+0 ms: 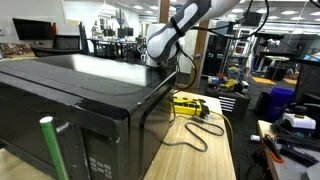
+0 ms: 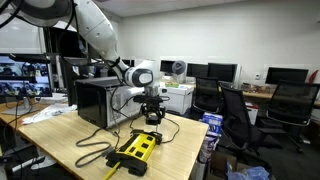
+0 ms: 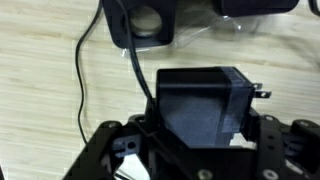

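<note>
A dark, box-shaped object (image 3: 205, 103) with a smooth glossy face fills the space in front of my gripper in the wrist view. My gripper is shut on this object, though the fingertips are largely hidden behind it. From exterior view 2, the gripper (image 2: 152, 103) points down over the table, the dark object close beneath it. In exterior view 1 the big black appliance covers the gripper's lower end, and only the white arm (image 1: 165, 42) shows above.
The large black appliance (image 1: 110, 88) stands beside the arm. A yellow-and-black device (image 2: 138, 150) with cables lies on the wooden table (image 2: 185, 150). A dark piece with a round hole (image 3: 147, 20) lies near the object. Right-hand table space is fairly clear.
</note>
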